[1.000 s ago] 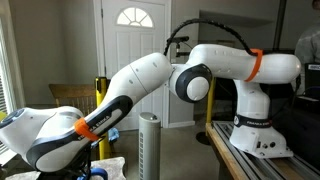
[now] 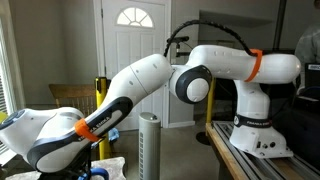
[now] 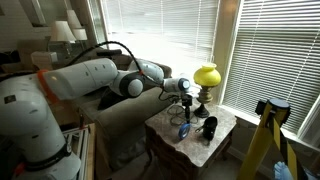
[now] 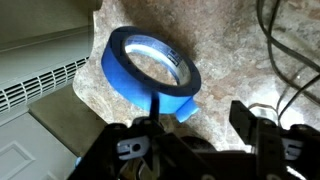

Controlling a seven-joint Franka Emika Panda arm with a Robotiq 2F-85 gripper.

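A roll of blue tape [image 4: 133,84] stands on its edge on a mottled stone-like tabletop in the wrist view, its hole facing sideways and a short loose end sticking out near my gripper. My gripper is open, with a clear gap between its dark fingertips. The left fingertip overlaps the roll's near side in this view; whether it touches cannot be told. In exterior view 2 the roll [image 3: 184,131] rests on the small table below my gripper [image 3: 187,105]. Exterior view 1 shows only part of the roll [image 2: 99,173], low beside the arm.
A yellow lamp or vase [image 3: 206,76] stands at the back of the table [image 3: 177,152], with a black object [image 3: 209,127] to the roll's right. Dark cables [image 4: 281,68] cross the tabletop at right in the wrist view. A sofa [image 3: 117,120] flanks the table.
The arm has shifted slightly, its wrist end sitting a little lower in exterior view 1. The roll shows no clear movement there.
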